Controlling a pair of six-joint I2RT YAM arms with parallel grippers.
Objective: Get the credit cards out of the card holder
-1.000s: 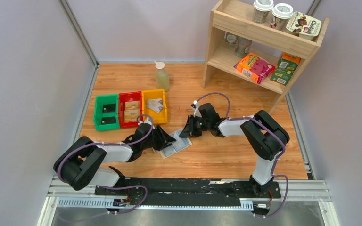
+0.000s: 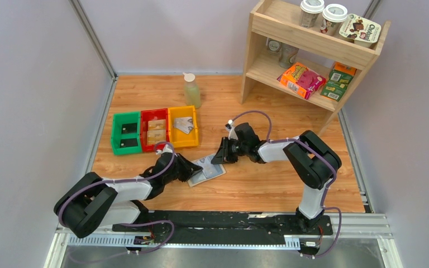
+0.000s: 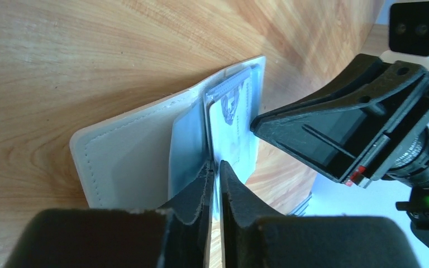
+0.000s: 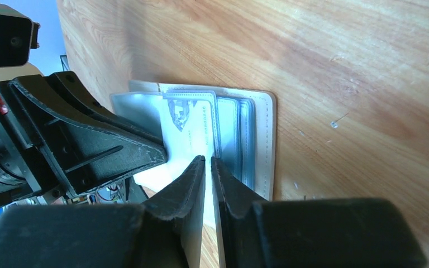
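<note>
The pale blue and white card holder (image 2: 207, 172) lies spread out on the table between my two grippers. Its stitched back cover (image 3: 127, 151) rests flat, while the inner pocket flap (image 3: 239, 120) lifts up. My right gripper is shut on the edge of that flap. At the near side of the flap, my left gripper has its fingertips close together with a thin pale edge in the narrow gap; whether they grip it cannot be told. No separate card can be made out in the holder.
Behind the left gripper stand green (image 2: 116, 134), red (image 2: 144, 123) and yellow (image 2: 192, 141) bins; the yellow one holds several grey cards. A pump bottle (image 2: 192, 92) is beyond them. The wooden shelf (image 2: 313, 42) occupies the back right. Table space is free at front right.
The right arm stays nearly still.
</note>
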